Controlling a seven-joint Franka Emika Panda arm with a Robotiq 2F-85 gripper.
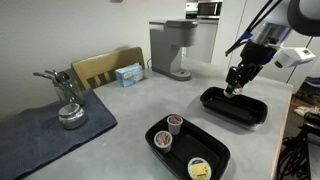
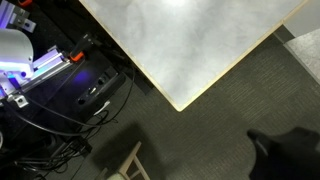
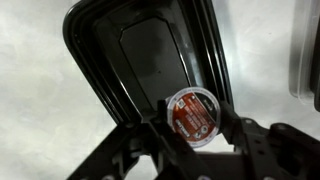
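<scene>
My gripper is shut on a coffee pod (image 3: pixel 194 114) with a red-brown lid and white rim. In the wrist view the pod hangs over the near part of an empty black tray (image 3: pixel 100 75). Exterior view 1 shows the gripper (image 1: pixel 235 86) above that right-hand black tray (image 1: pixel 254 113), the held pod showing pale beneath the fingers. A second black tray (image 1: pixel 178 168) sits nearer the camera. It holds two pods with reddish lids and a yellow-lidded pod (image 1: pixel 200 170).
A grey coffee machine (image 1: pixel 171 48) stands at the back, with a blue box (image 1: pixel 130 75) to its left. On a dark mat (image 1: pixel 35 135) at the left are a metal pot (image 1: pixel 72 116) and a utensil holder (image 1: pixel 65 87). The table's middle is clear.
</scene>
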